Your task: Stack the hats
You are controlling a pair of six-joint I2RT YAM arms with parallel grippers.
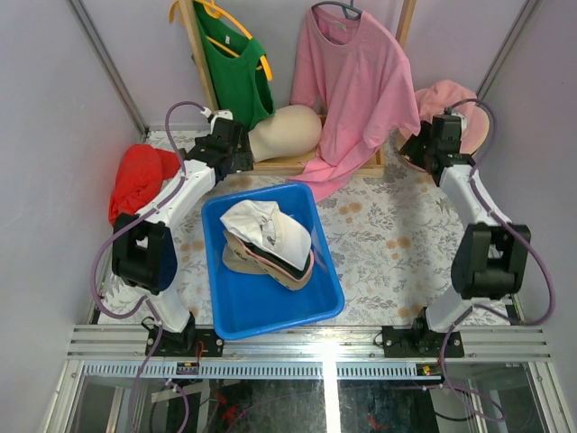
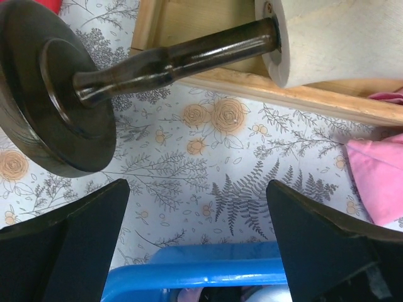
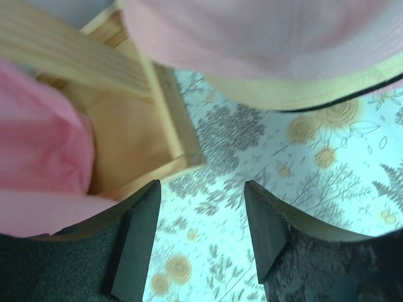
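Several caps (image 1: 266, 236) lie stacked in the blue tray (image 1: 243, 316), a white one on top. My left gripper (image 1: 242, 162) stands open behind the tray; in the left wrist view patterned tabletop and the tray's blue edge show between its fingers. Past them are a dark stand with a round base (image 2: 56, 94) and the pale rounded form (image 1: 287, 133) it joins, lying on its side. At the back right are a pink hat and cloth (image 1: 446, 97). My right gripper is open beside them, with nothing between its fingers.
A wooden rack (image 1: 370, 167) at the back holds a green top (image 1: 234, 77) and a pink shirt (image 1: 352, 81), its sleeve hanging near the tray. Red cloth (image 1: 140, 180) lies at left. Tabletop right of the tray is clear.
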